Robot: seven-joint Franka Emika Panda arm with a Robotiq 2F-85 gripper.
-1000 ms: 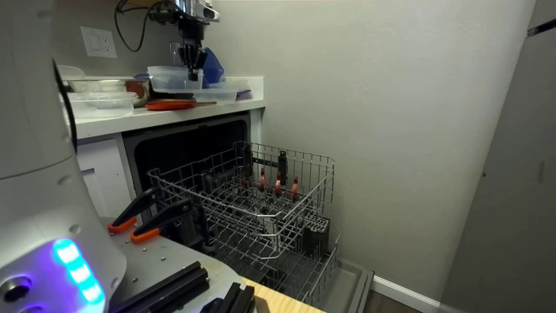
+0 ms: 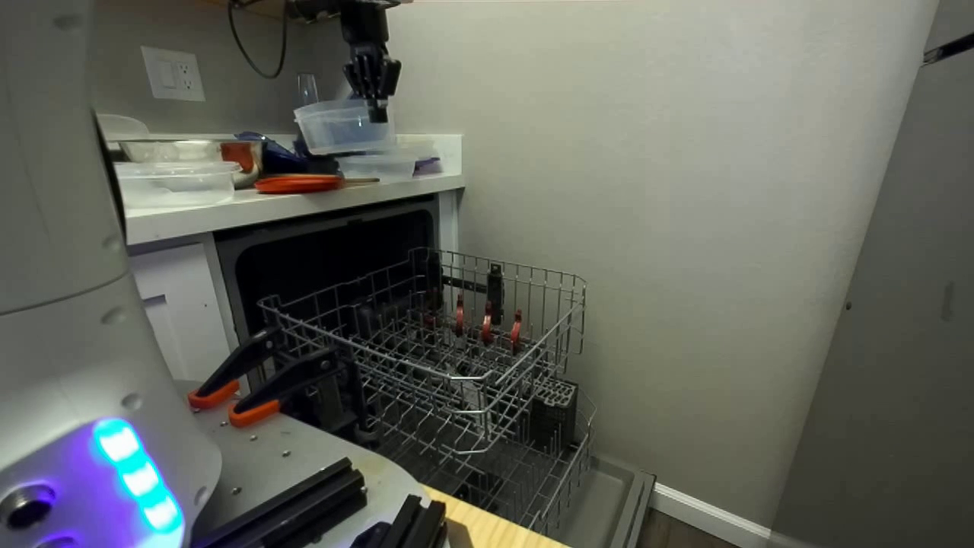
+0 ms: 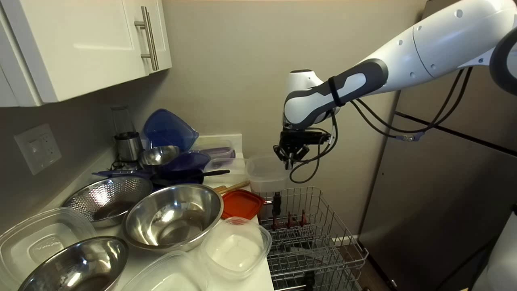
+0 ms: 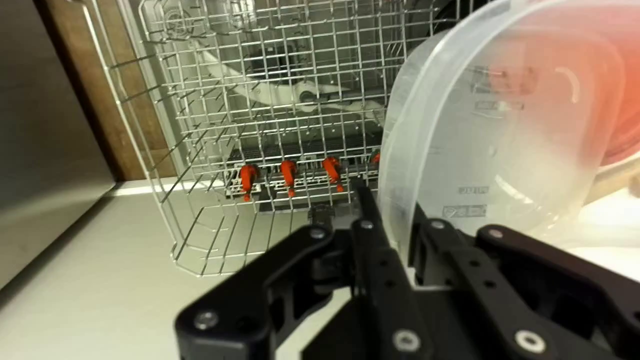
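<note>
A clear plastic container point(image 2: 342, 128) hangs above the far end of the counter, its rim pinched by my gripper point(image 2: 380, 108). In exterior view 2 the container point(image 3: 266, 173) is faint against the wall, left of my gripper point(image 3: 289, 165) and past the counter's edge. The wrist view shows the near wall of the container point(image 4: 480, 138) between the black fingers of my gripper; it looks empty, and red shows through its far side. To the right and lower down lies the empty-looking upper dishwasher rack point(image 4: 270, 120).
The dishwasher's upper rack point(image 2: 438, 338) is pulled out over the lower one. Metal bowls point(image 3: 174, 216), a colander point(image 3: 107, 196), clear containers point(image 3: 236, 247) and a red lid point(image 3: 242, 203) crowd the counter. Open air lies above the rack, bounded by the wall point(image 2: 676, 228).
In exterior view 1, my gripper has moved right and upward with the container, which now tilts slightly. The blue item behind it is now mostly hidden.
</note>
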